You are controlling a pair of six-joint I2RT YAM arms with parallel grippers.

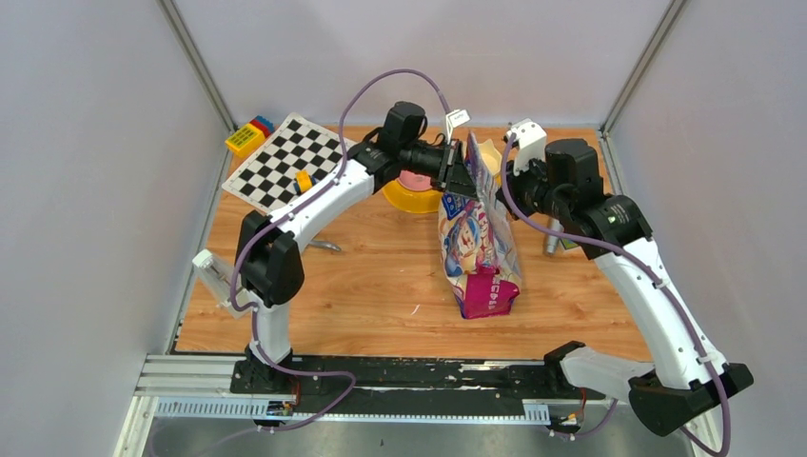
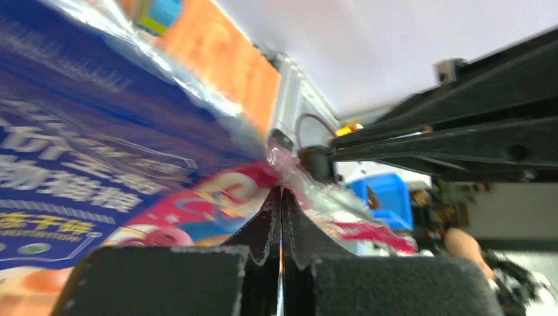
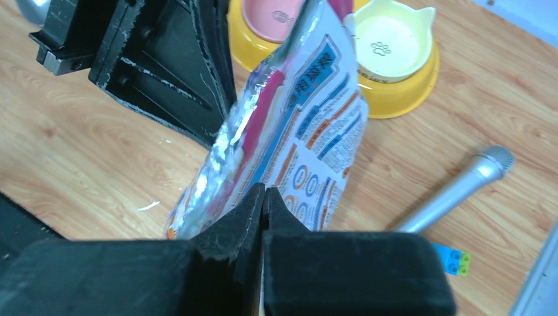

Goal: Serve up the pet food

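Note:
An upright pet food bag [image 1: 481, 276] stands in the middle-right of the table, printed blue and pink, its crimped top between both grippers. My left gripper is shut at the bag's top edge; whether film is between its fingers is unclear. On the bag's other side, my right gripper is shut against or just beside the bag, nothing clearly between its fingers. Behind the bag are yellow feeders [image 1: 409, 203] with a pink bowl [image 3: 273, 16] and a cream paw-print bowl [image 3: 388, 46].
A checkerboard [image 1: 266, 171] and toy bricks [image 1: 245, 140] lie at back left, a clear container [image 1: 214, 276] at left. A microphone [image 3: 447, 194] and small bricks [image 3: 451, 260] are right of the bag. The front-centre table [image 1: 371, 295] is mostly bare.

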